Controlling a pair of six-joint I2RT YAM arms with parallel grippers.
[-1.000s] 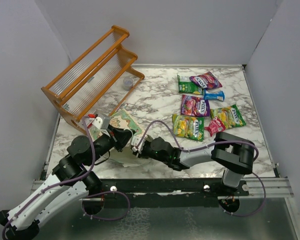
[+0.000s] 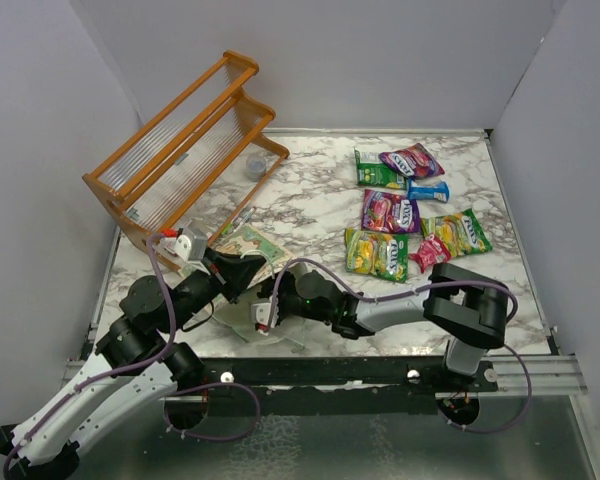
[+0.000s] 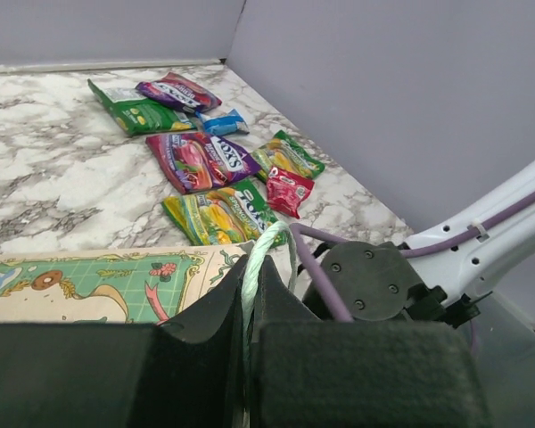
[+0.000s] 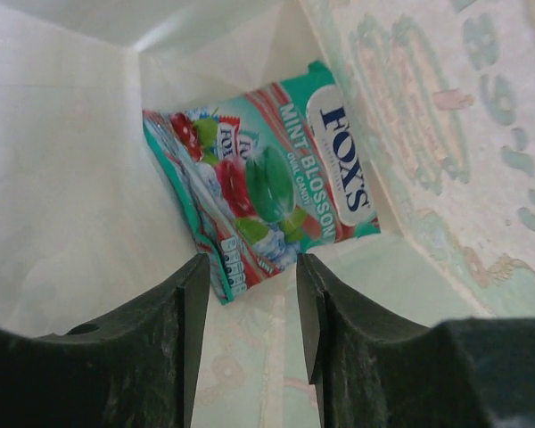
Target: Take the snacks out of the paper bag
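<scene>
The paper bag [image 2: 251,240], cream with a green printed picture, lies at the left front of the marble table. Its white cord handle [image 3: 251,283] runs between the fingers of my left gripper, which is shut on it. Inside the bag, the right wrist view shows a red and green Fox's mint candy packet [image 4: 276,174] lying against the pale inner walls. My right gripper is open at the packet's near edge, with nothing clasped between its separate fingertips. From above, the right arm's wrist hides the bag's mouth.
Several snack packets, including a purple one [image 2: 390,212], a yellow one [image 2: 376,254] and a blue one [image 2: 427,191], lie at the right of the table. A wooden rack [image 2: 185,140] stands at the back left. Bare marble [image 2: 305,190] lies between.
In the top view my right gripper has shifted left and toward the front edge, at the bag's opening. The left arm has moved slightly left. The packets on the table have not moved.
</scene>
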